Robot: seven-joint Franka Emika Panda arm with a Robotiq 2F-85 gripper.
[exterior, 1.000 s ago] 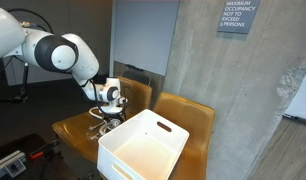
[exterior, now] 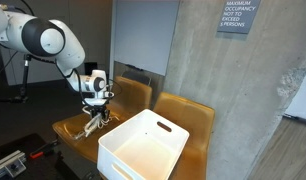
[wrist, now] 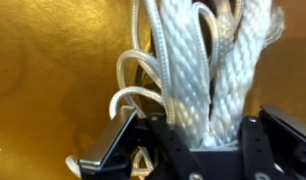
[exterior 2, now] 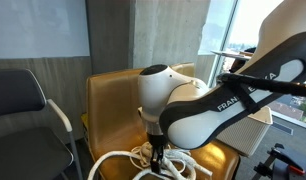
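A white rope [wrist: 186, 60] fills the middle of the wrist view, its thick woven strands running down between the fingers of my gripper. My fingers are shut on it; the fingertips themselves are mostly covered by the strands. Thinner white loops hang beside the thick strands. From the side, the gripper [exterior: 97, 103] is low over the brown leather seat, with part of the rope [exterior: 92, 127] slanting down from it. More tangled rope [exterior 2: 198, 171] lies on the seat beneath the arm.
A large white open bin [exterior: 143, 143] stands right beside the gripper, and its inside looks empty. Brown chair backs [exterior: 185, 113] rise behind. A dark chair [exterior 2: 23, 110] is off to one side.
My gripper has risen a little and shifted slightly left. A length of the white rope now slants up from the seat toward it, where before the rope lay lower beneath the gripper.
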